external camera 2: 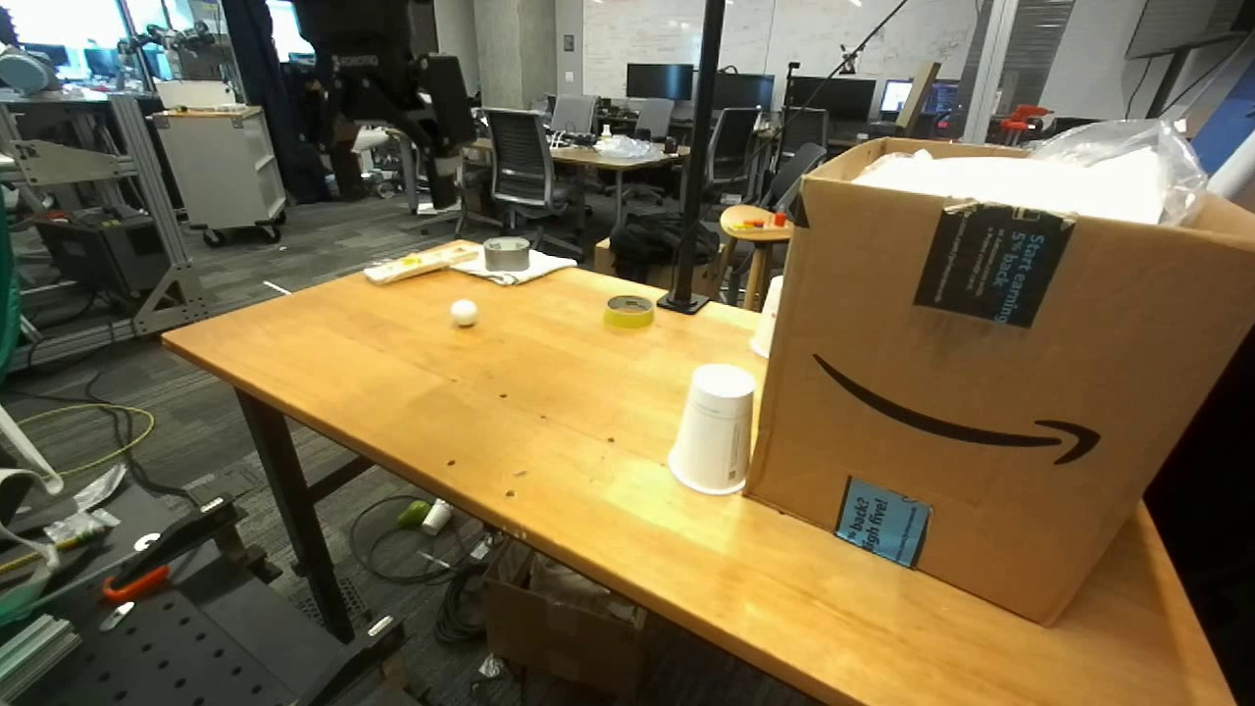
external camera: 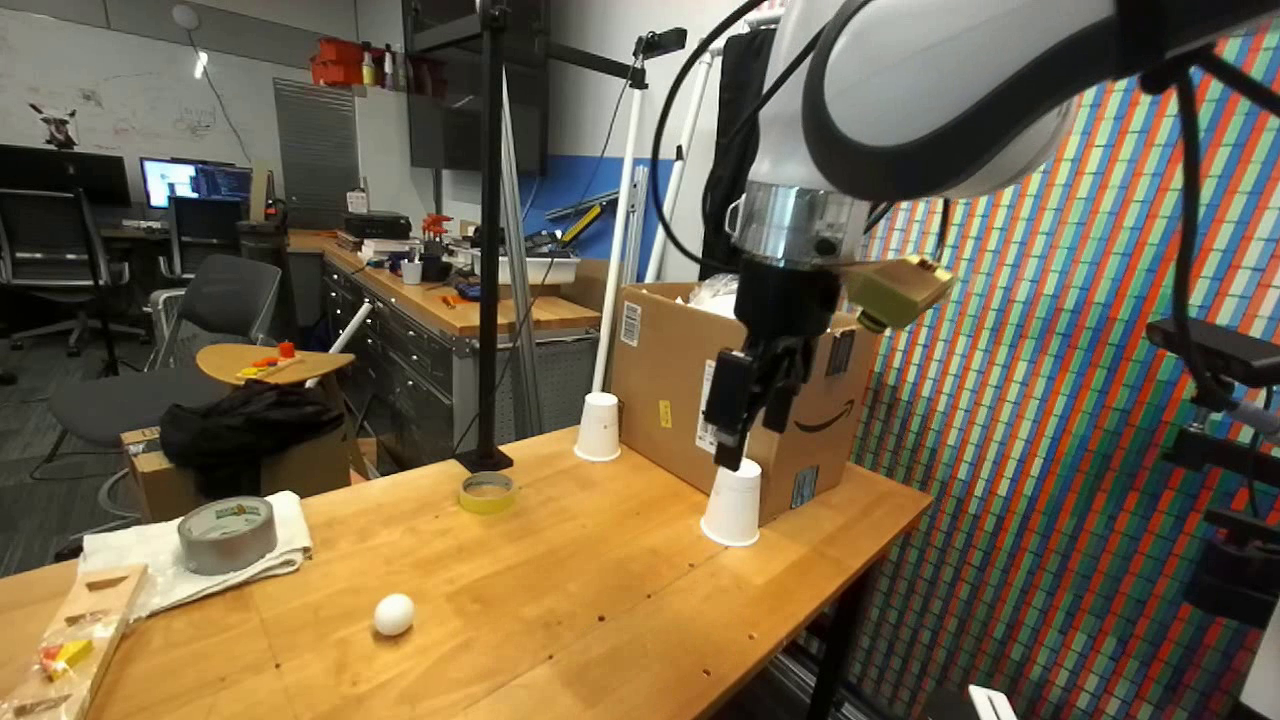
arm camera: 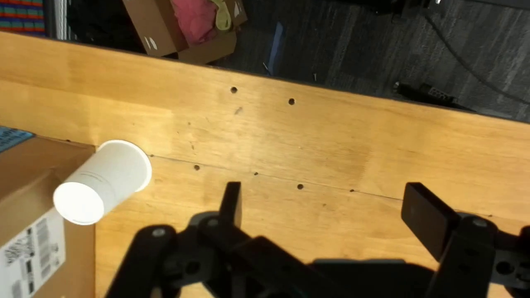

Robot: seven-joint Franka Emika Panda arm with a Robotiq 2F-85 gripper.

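Note:
My gripper is open in the wrist view, bare wood showing between its widely spread fingers. From exterior view 1, the gripper (external camera: 753,434) hangs over the table in front of the cardboard box. A white cup (external camera: 733,504) stands upside down by the box corner; in the wrist view this cup (arm camera: 102,181) lies left of the fingers, apart from them. Another inverted white cup (external camera: 597,428) stands farther back beside the box. A small white ball (external camera: 393,614) rests alone on the table, well away from the gripper. Exterior view 2 shows the gripper (external camera 2: 406,188) high above the tabletop.
The big cardboard box (external camera 2: 941,388) blocks one end of the table. A yellow tape roll (external camera: 487,492) lies near a black post (external camera: 488,300). Grey tape (external camera: 227,535) sits on a white cloth, near a wooden piece (external camera: 84,642). Mid-table is clear.

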